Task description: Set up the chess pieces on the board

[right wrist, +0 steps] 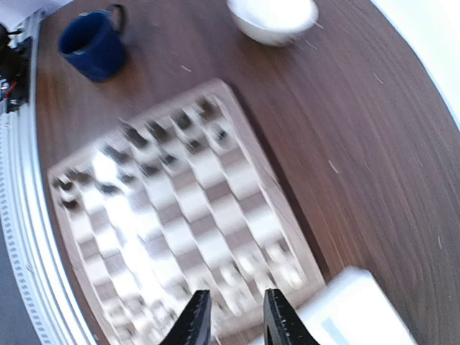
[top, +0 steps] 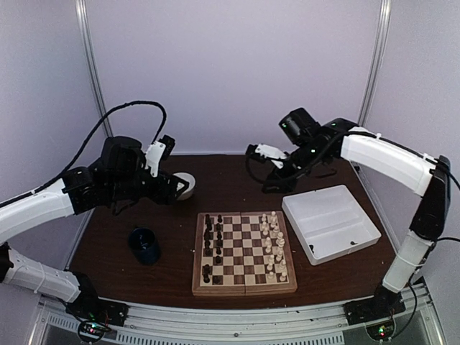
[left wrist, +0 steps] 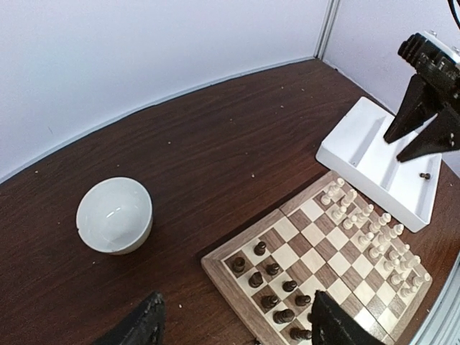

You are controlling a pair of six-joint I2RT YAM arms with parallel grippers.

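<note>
The chessboard (top: 244, 251) holds dark pieces (left wrist: 283, 315) along its left side and white pieces (left wrist: 385, 218) along its right. A small dark piece (left wrist: 425, 175) lies in the white tray (top: 330, 201). My left gripper (top: 172, 188) hangs above the left of the table, open, its fingertips at the bottom of the left wrist view. My right gripper is raised above the right side of the board near the tray, fingers apart with nothing seen between them. The right wrist view is blurred.
A white bowl (left wrist: 115, 215) stands behind the board on the left, and a blue mug (top: 144, 246) left of it. The table's back middle is clear. Metal rails (top: 237, 323) run along the front edge.
</note>
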